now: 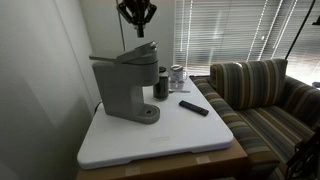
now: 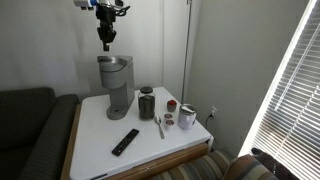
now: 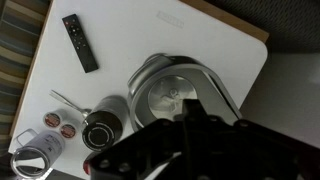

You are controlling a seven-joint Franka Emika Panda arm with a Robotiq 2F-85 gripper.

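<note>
A grey single-serve coffee maker (image 1: 125,88) stands upright at the left of the white table. Its top piece (image 1: 135,53) looks slightly tilted in exterior view 1; whether it is fully closed I cannot tell. In the wrist view a silver loop (image 3: 147,72) surrounds a round surface on the machine's top. My gripper (image 2: 106,45) hangs just above the machine, apart from it and pointing down. Its dark fingers (image 3: 190,108) are shut, with nothing visible between them.
Right of the machine stand a dark canister (image 2: 147,104), two small pods (image 3: 60,124), a spoon (image 2: 160,128) and a clear-sided mug (image 2: 187,117). A black remote (image 2: 125,142) lies near the front. A striped armchair (image 1: 250,85) borders the table.
</note>
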